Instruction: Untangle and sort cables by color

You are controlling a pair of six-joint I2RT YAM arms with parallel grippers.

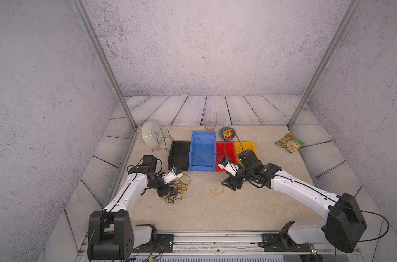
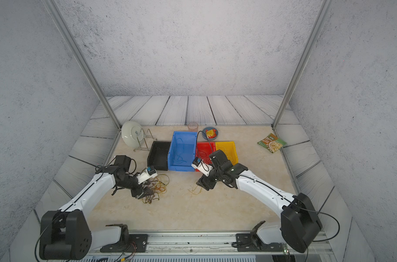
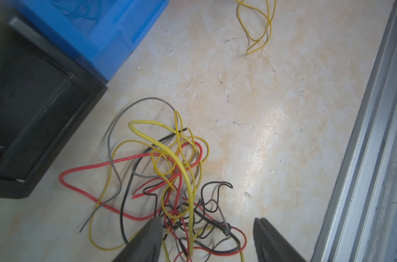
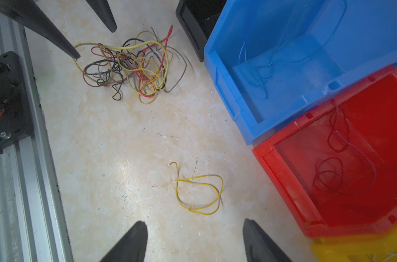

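A tangle of yellow, red, black and grey cables (image 3: 181,166) lies on the table in front of the black bin. Over its near side is my left gripper, its fingers (image 3: 144,244) apart with strands in the gap below them; no cable is seen pinched. A separate loop of thin yellow cable (image 4: 198,211) rests on bare table. My right gripper stands open just above and short of that loop, nothing between its fingers. The blue bin (image 4: 233,98) holds blue cables, the red bin (image 4: 285,181) holds red ones.
The black bin (image 1: 179,156) looks empty. Part of the yellow bin (image 2: 226,150) is hidden behind the right arm. A plate rack (image 1: 157,136), a bowl (image 1: 227,133) and a green packet (image 1: 289,142) stand at the back. The front of the table is clear.
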